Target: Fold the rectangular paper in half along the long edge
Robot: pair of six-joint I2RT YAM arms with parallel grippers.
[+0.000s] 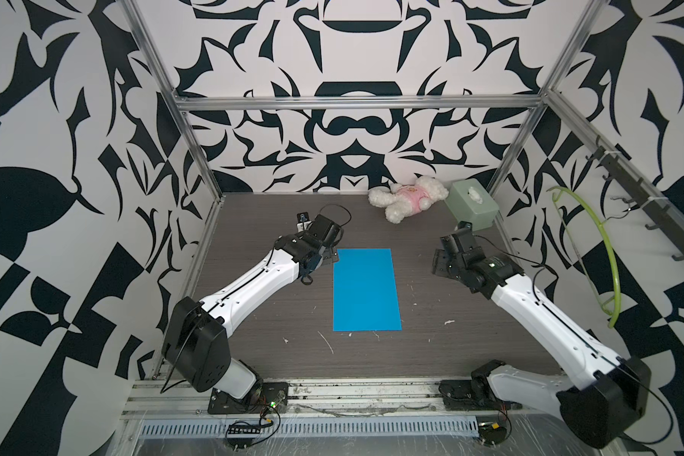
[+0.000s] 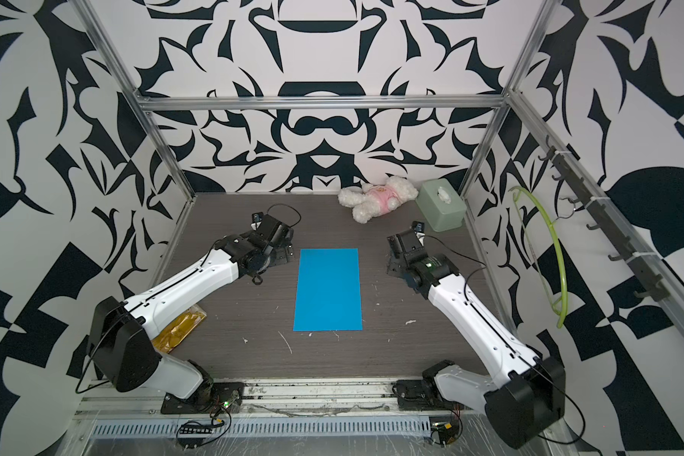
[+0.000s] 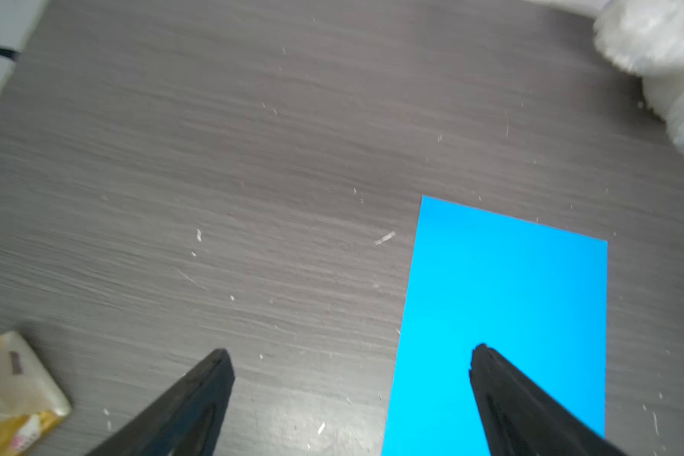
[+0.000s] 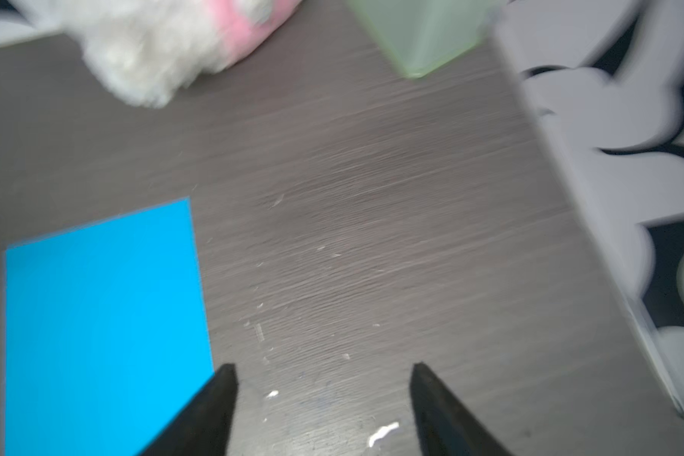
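A flat, unfolded blue paper (image 1: pixel 366 290) (image 2: pixel 328 290) lies on the middle of the table, its long edges running front to back. My left gripper (image 1: pixel 328 258) hangs over the paper's far left corner region, open, with nothing between its fingers; in its wrist view the paper (image 3: pixel 501 319) fills the lower right. My right gripper (image 1: pixel 439 262) is held above the table to the right of the paper, part open and empty; in its blurred wrist view the paper (image 4: pixel 102 319) lies at the left.
A white and pink plush toy (image 1: pixel 407 199) and a green box (image 1: pixel 471 203) sit at the back right. A yellow packet (image 2: pixel 181 328) lies at the front left. The table around the paper is clear apart from small scraps.
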